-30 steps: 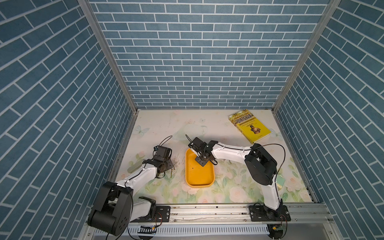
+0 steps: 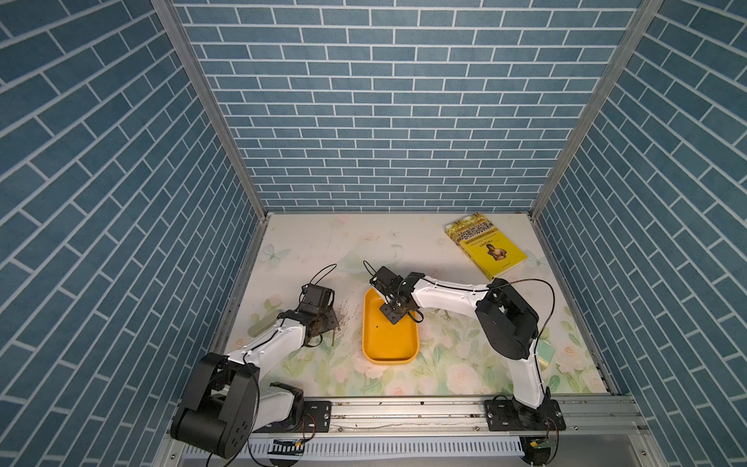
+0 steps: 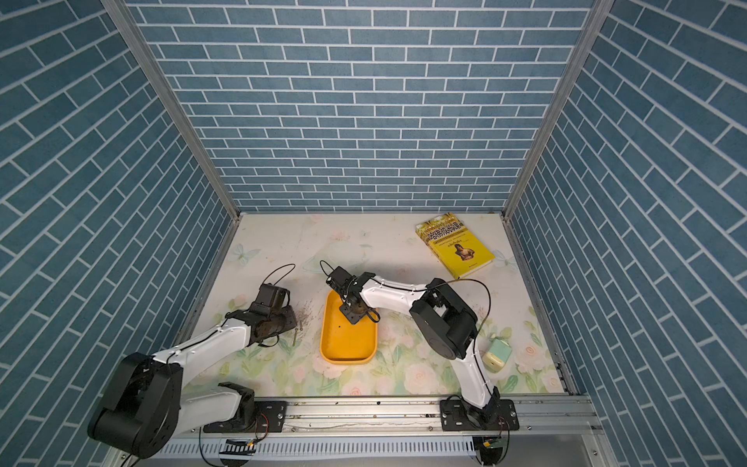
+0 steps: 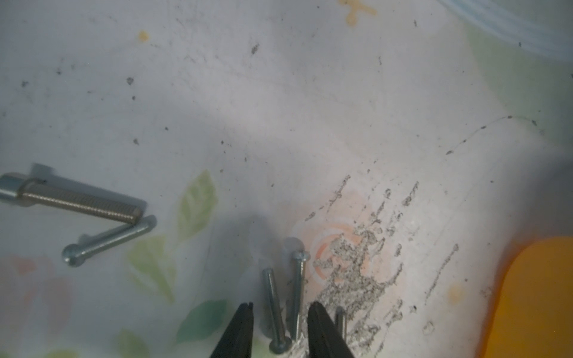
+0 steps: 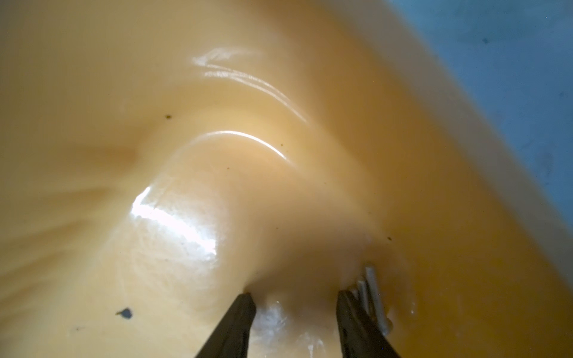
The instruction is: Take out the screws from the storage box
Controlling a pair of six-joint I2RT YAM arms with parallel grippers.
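The orange storage box (image 2: 390, 361) stands in the middle of the table, my right gripper down inside it near the far right corner. Its fingers are open with a gap between them. A few thin screws (image 5: 376, 298) lie on the box floor against the right finger, partly hidden behind it. Left of the box, my left gripper is partly open low over the table. Two thin screws (image 4: 296, 292) show in and just beyond its gap; another (image 4: 340, 322) is partly behind the right finger. Whether it touches any cannot be told.
Further left lie a thick bolt (image 4: 83, 201) and a thin screw (image 4: 107, 241). A yellow book (image 2: 488, 247) rests at the back right, and a pale green and cream object (image 3: 496, 355) at the front right. The table behind the box is clear.
The left arm looks still.
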